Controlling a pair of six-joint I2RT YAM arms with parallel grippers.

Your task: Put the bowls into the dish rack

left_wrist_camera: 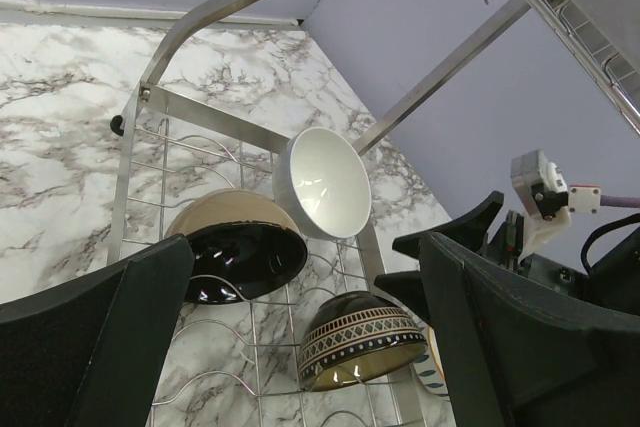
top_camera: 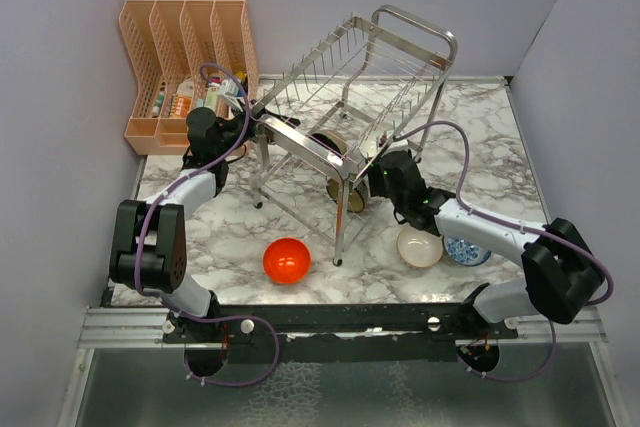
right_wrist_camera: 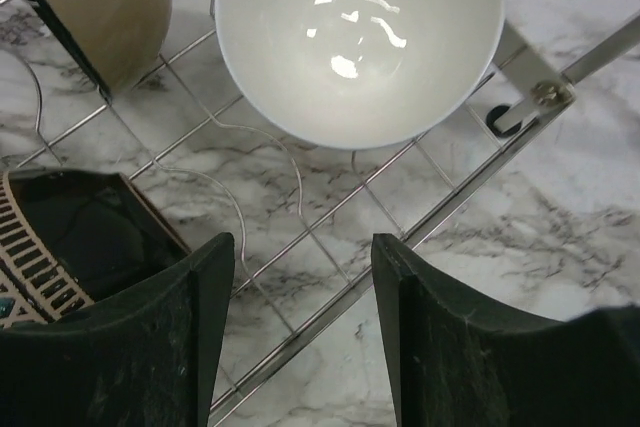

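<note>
The metal dish rack (top_camera: 345,165) holds bowls on its lower tier: a white bowl (left_wrist_camera: 328,187), a tan-and-black bowl (left_wrist_camera: 240,257) and a patterned dark bowl (left_wrist_camera: 355,339). My left gripper is open at the rack's left end, with no bowl between its fingers. My right gripper is at the rack's right side, part open above the wire grid, with the white bowl (right_wrist_camera: 355,47) beyond its fingers and the patterned bowl (right_wrist_camera: 100,232) beside them.
An orange-red bowl (top_camera: 287,260) lies at the front; a cream bowl (top_camera: 420,252) and a blue patterned bowl (top_camera: 468,252) lie at front right. A peach divided organizer (top_camera: 160,37) stands at back left.
</note>
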